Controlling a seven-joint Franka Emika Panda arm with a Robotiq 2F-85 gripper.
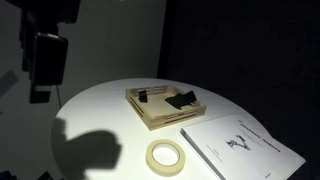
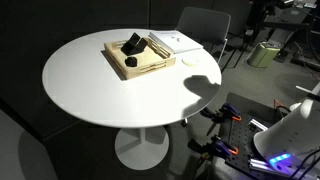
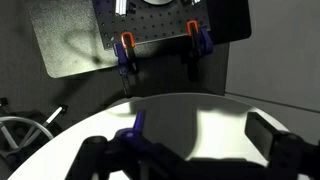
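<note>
My gripper stands open in the wrist view, its dark fingers wide apart at either side with only bare white table below them. In exterior view 1, a dark part of the arm's end hangs close to the camera at the upper left. A shallow wooden tray (image 1: 150,120) rests on the round white table (image 1: 105,105), holding a black angular object (image 1: 182,100) and a smaller dark object (image 1: 142,96). In front of the tray lies a roll of cream tape (image 1: 153,164). To its right is a white printed booklet or box (image 1: 240,147).
The robot's base plate (image 3: 75,60), with orange-and-blue clamps (image 3: 127,42), sits beyond the table edge. A grey chair (image 2: 205,25) stands behind the table. Much of the near and left tabletop (image 2: 110,90) is clear. A cable (image 3: 30,122) loops at the left.
</note>
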